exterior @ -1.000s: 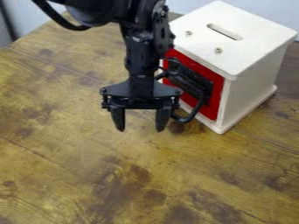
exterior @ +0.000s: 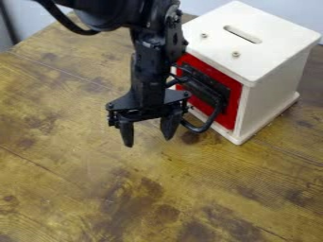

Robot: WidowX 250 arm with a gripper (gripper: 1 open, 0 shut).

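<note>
My black gripper [exterior: 147,132] points straight down over the wooden table, just left of a white box. Its two fingers stand apart, with nothing between them. The box [exterior: 266,87] has a slot in its top and a red front panel [exterior: 187,65] facing left, with a black fitting on it, partly behind the arm. A black cable curves beside the gripper near that panel.
The wooden table [exterior: 76,180] is bare to the left and in the foreground. The box fills the back right. A pale wall edge shows at the top left.
My gripper has turned slightly over the last second. The box has not moved.
</note>
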